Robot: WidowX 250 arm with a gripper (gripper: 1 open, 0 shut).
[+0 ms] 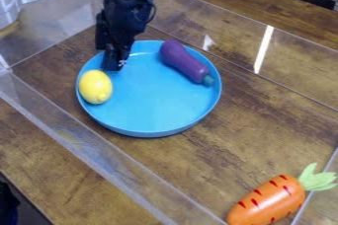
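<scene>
My black gripper [114, 51] reaches down over the upper left rim of a blue plate [148, 106], just above and behind a yellow lemon-like object [95, 87] on that plate. Its fingertips are dark and small, so I cannot tell their spread or whether anything is between them. A purple eggplant [187, 61] lies on the right side of the plate.
An orange toy carrot [270, 201] with a green top lies at the bottom right of the wooden table [251, 120]. Clear plastic walls run along the left and right sides. The table between plate and carrot is clear.
</scene>
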